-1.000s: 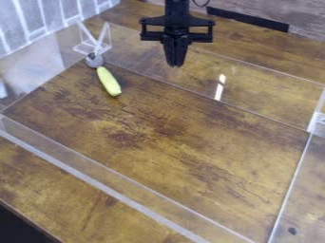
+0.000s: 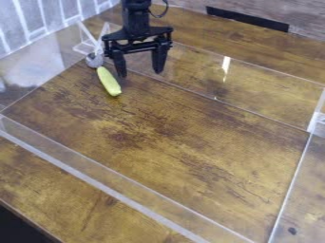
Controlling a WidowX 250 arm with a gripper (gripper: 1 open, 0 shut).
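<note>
My black gripper (image 2: pixel 137 59) hangs at the upper left of the camera view, open, its dark fingers spread above and to the right of a yellow elongated object (image 2: pixel 109 82) lying on the wooden surface. A small silvery object (image 2: pixel 94 59) with white pieces behind it sits just left of the gripper, partly hard to make out.
Clear low walls (image 2: pixel 306 161) border the wooden work area (image 2: pixel 178 152). A white slatted or glossy barrier stands at the upper left. The middle and front of the wooden surface are bare.
My gripper has moved left and down toward the yellow object from the upper middle of the view. The objects on the surface look unmoved.
</note>
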